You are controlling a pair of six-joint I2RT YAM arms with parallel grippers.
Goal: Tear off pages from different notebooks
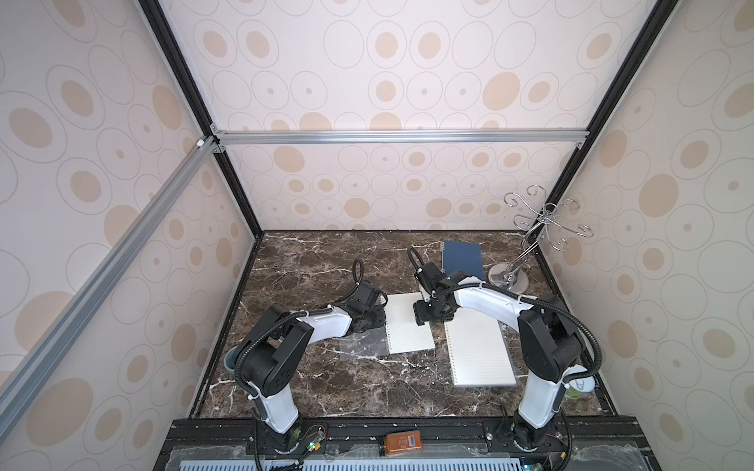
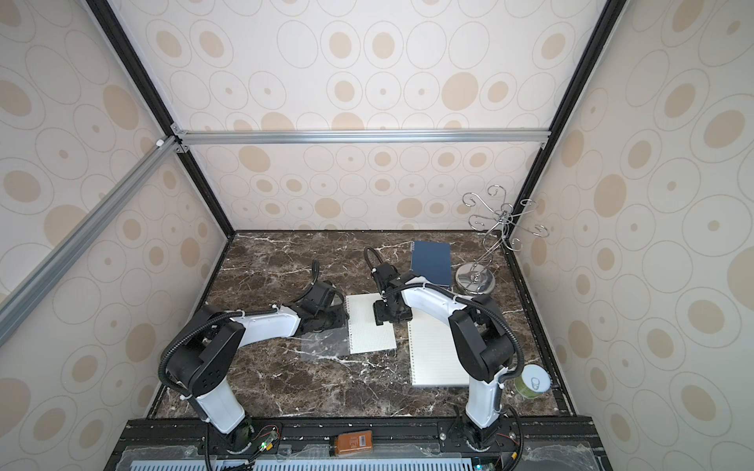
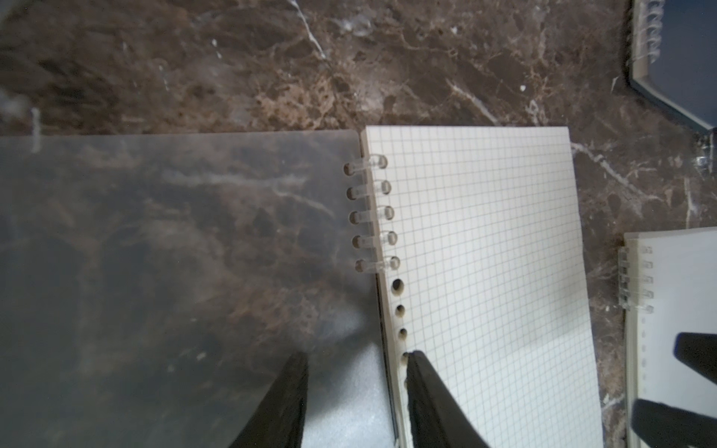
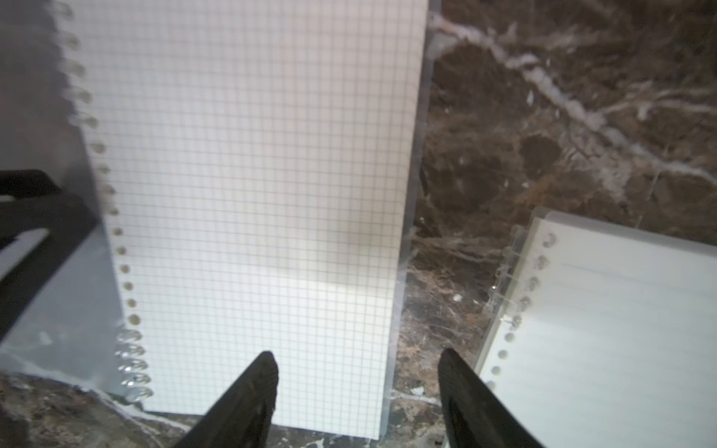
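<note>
An open grid notebook point(image 3: 485, 239) lies mid-table, its clear cover point(image 3: 186, 246) folded out to the left. My left gripper is low over that notebook's bound edge, fingers apart, nothing seen between them. My right gripper hangs above the same notebook's right part, fingers apart with nothing visibly held. A larger ruled notebook point(image 1: 479, 353) lies to its right, partly under my right arm. A closed dark blue notebook point(image 2: 429, 263) lies behind them.
A chrome hook stand point(image 2: 475, 278) stands at the back right. A green can point(image 2: 534, 380) sits at the front right. The back left of the table is clear.
</note>
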